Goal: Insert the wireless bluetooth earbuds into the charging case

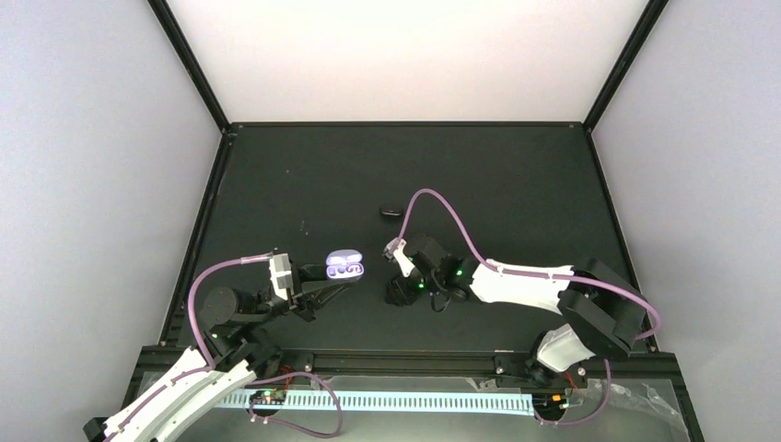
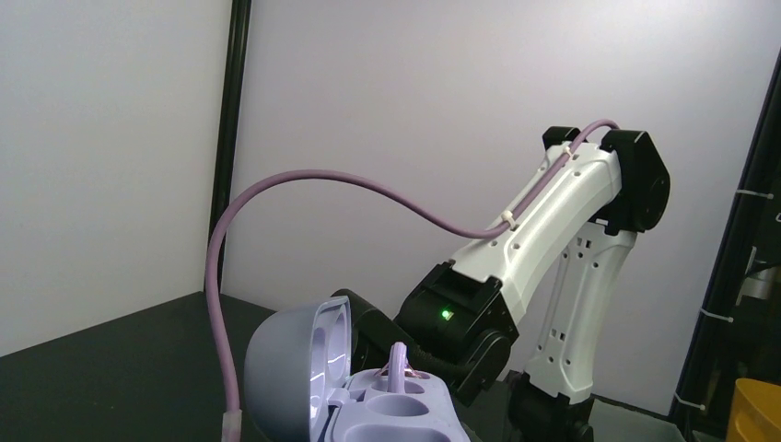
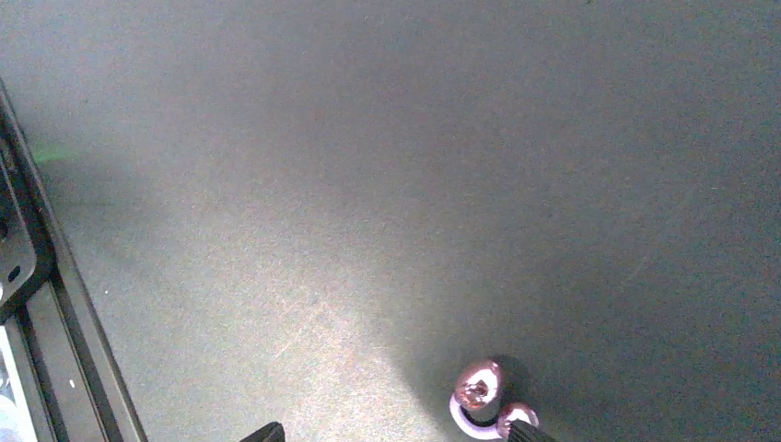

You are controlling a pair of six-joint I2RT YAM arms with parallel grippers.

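The lilac charging case (image 1: 344,271) stands with its lid raised, held above the table by my left gripper (image 1: 333,280), which is shut on it. In the left wrist view the case's lid (image 2: 290,368) opens to the left, and the tray (image 2: 396,422) has hollows. An upright purple piece (image 2: 397,366) rises at its far side; whether it is a seated earbud I cannot tell. A shiny pinkish-purple earbud (image 3: 479,385) lies on the table in the right wrist view. My right gripper points down, open, with the earbud close to its right fingertip and not gripped.
A small black object (image 1: 391,212) lies behind the right gripper. The table's front rail (image 3: 69,304) runs along the left of the right wrist view. Most of the black table (image 1: 497,175) is bare.
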